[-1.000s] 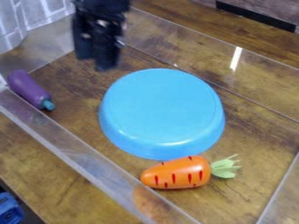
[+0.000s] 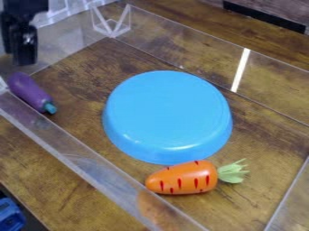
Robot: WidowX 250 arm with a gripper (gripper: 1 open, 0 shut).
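A dark gripper hangs at the upper left edge, partly out of frame and blurred, above a purple eggplant lying by the left wall. A blue upturned bowl or plate sits in the middle. An orange toy carrot with green leaves lies in front of it. Whether the gripper is open or shut is unclear.
Clear plastic walls bound the wooden floor. A small blue object is at the lower left edge outside the wall. Bare floor lies around the blue piece.
The gripper has moved left to the upper left edge. The objects have not moved.
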